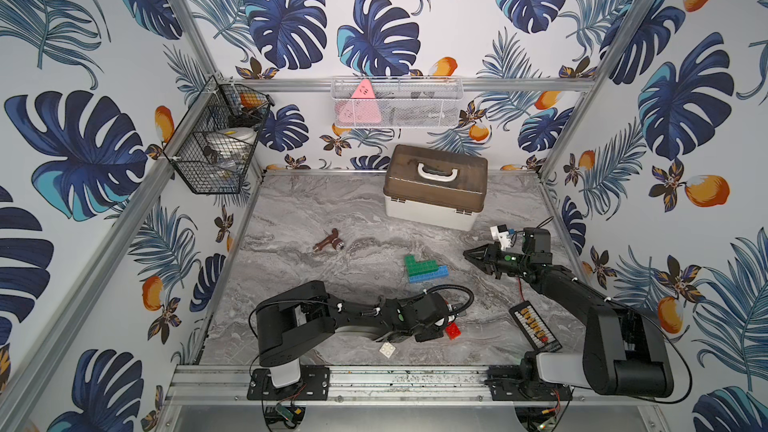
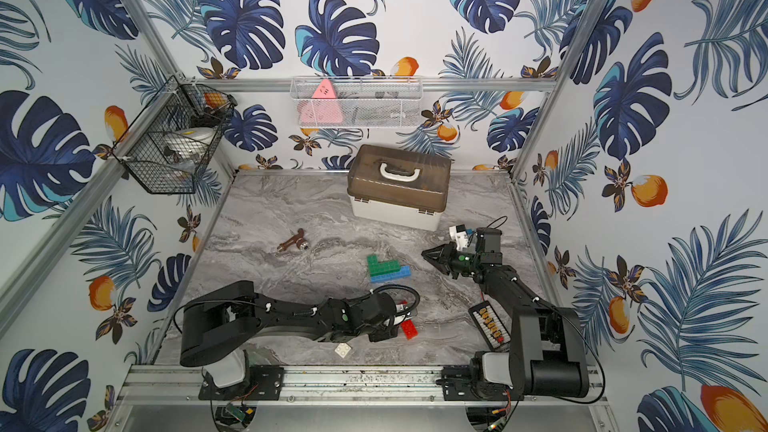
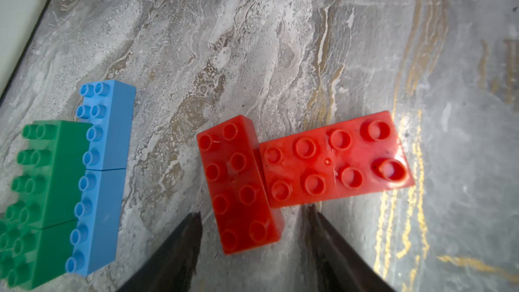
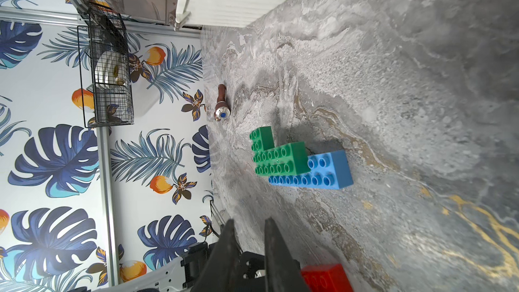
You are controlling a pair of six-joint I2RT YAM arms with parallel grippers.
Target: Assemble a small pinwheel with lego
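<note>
Two red pieces form a T on the table: a thick red brick (image 3: 232, 183) and a flatter red brick (image 3: 332, 159) against its side. My left gripper stands open low at the thick brick's near end, with a finger on either side and not closed on it. In the top left view the left arm hides most of the red pieces. The green bricks (image 1: 420, 265) sit joined with a row of blue bricks (image 1: 428, 274) mid-table. To their right, above the table, my right gripper is slightly open and empty.
A white studded piece (image 1: 387, 349) lies near the front edge. A brown-lidded box (image 1: 436, 184) stands at the back, and a brown figure-like object (image 1: 328, 241) lies left. A black-framed tray of beads (image 1: 534, 326) is beside the right arm.
</note>
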